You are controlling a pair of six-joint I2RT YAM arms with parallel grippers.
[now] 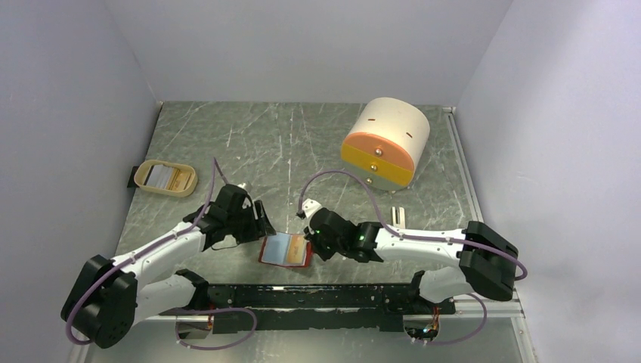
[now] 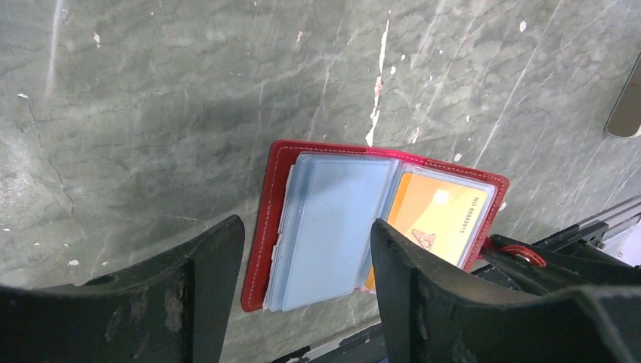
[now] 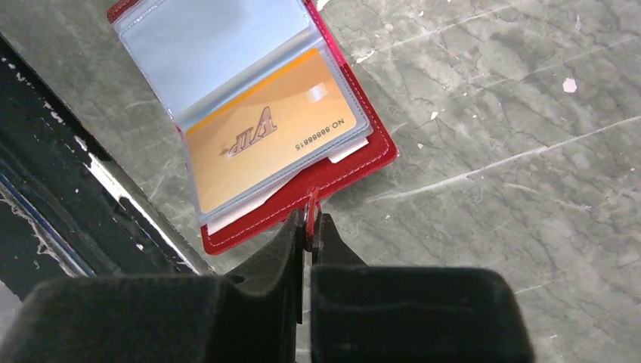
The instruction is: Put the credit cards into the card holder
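The red card holder (image 1: pixel 308 255) lies spread open on the table in front of the arms. Its clear sleeves show a pale blue page (image 2: pixel 336 227) and an orange card (image 3: pixel 264 140) in the other half. My right gripper is shut on the holder's red outer edge; a bit of red shows between its tips. Fingers apart, my left gripper stands over the holder's pale half with nothing gripped between them. More cards (image 1: pixel 160 177) lie in a tan oval basket (image 1: pixel 187 190) at the far left.
A white, rounded chest with coloured drawers (image 1: pixel 387 144) stands at the back right. A small pale object (image 1: pixel 398 217) lies right of centre, behind the right arm. The table's black front edge (image 1: pixel 317 296) is close to the holder. The middle of the back is clear.
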